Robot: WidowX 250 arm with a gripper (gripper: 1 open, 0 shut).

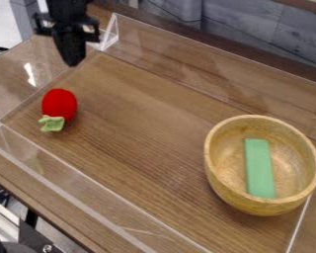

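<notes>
The black gripper [70, 49] is at the upper left, raised and blurred, above and behind a red object with a pale green top [59, 105], apart from it. Whether its fingers are open or shut cannot be made out. The red object lies on the wooden table near the left side.
A yellow bowl [224, 143] with a green block [260, 168] in it stands at the lower right. The middle of the table [161, 99] is clear. A dark wall runs along the back right.
</notes>
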